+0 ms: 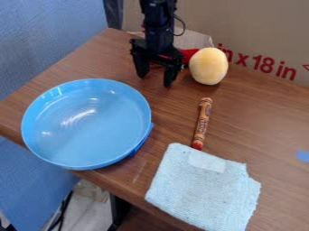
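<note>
My black gripper [156, 72] is low over the back of the wooden table, with its fingers apart, in front of a red object [189, 56] that it partly hides. A pale yellow, egg-shaped thing [209, 65] stands just right of it. A large blue plate [87, 122] fills the left of the table. An orange-brown stick-like item [201, 122] lies in the middle right, and a light blue cloth [203, 188] is spread at the front.
A cardboard panel [266, 27] stands behind the table [272, 117]. The table's left and front edges are visible, and its right side is mostly bare apart from a small blue mark [303, 155].
</note>
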